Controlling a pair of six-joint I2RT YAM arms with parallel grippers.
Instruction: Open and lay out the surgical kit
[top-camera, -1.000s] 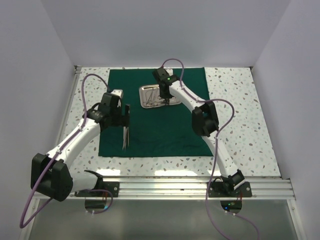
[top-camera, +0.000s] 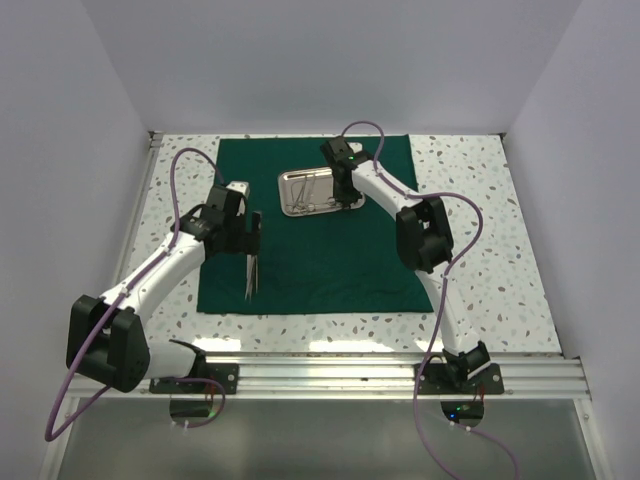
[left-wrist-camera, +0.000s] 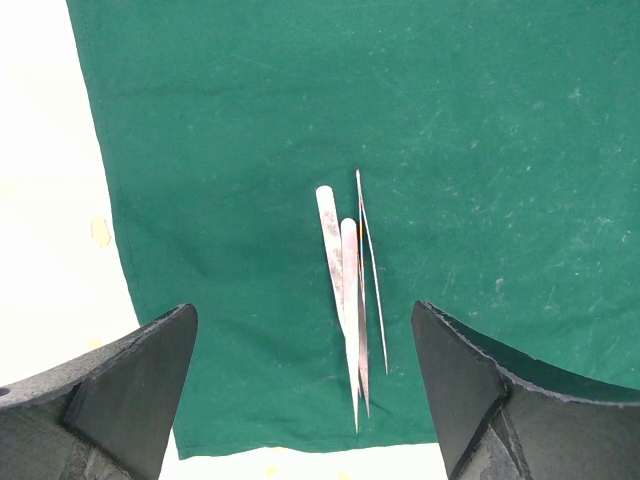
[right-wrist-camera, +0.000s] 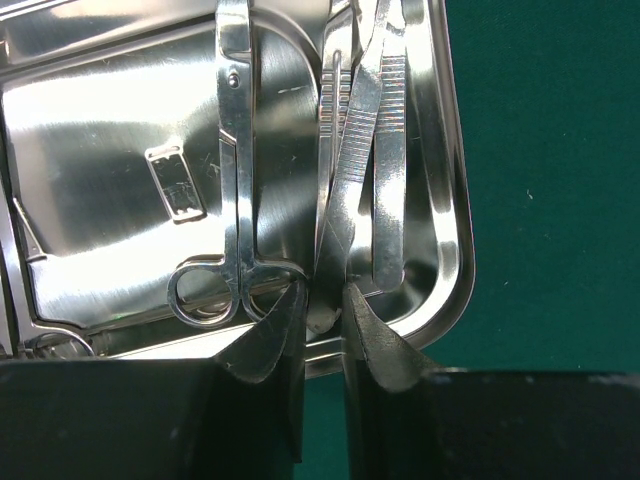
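The steel tray (right-wrist-camera: 458, 220) rests on the green cloth (top-camera: 320, 270), holding scissors (right-wrist-camera: 232, 150), a small clip (right-wrist-camera: 175, 183) and several flat forceps-like instruments (right-wrist-camera: 390, 160). My right gripper is over the tray's near right corner, its fingertips a short way apart around the end of a flat instrument; whether they grip it is unclear. Several slim instruments (left-wrist-camera: 349, 280) lie lengthwise on the cloth's left part. My left gripper hangs open above them, nothing between its fingers.
The cloth's middle and front right are clear. Speckled tabletop (top-camera: 490, 260) shows around the cloth, with walls on the sides and back.
My right gripper has moved rightward along the tray to its right part. The left arm has shifted very slightly; the instruments on the cloth look unmoved.
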